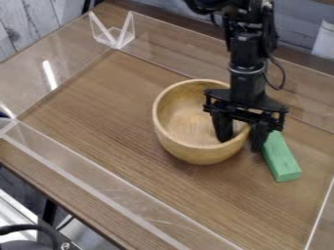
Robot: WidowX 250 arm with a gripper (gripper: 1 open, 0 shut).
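The black gripper (241,125) reaches down from the top over the right side of a tan round bowl (183,127), its lower fingers at the bowl's right rim. The bowl's rim is between the gripper's dark fingers. A green rectangular block (282,158) lies on the wooden table right of the bowl, partly under the gripper's right side.
A white wire-like holder (113,29) stands at the back left. The left and front of the wooden table (98,98) are clear. A pale wall strip runs along the back right edge.
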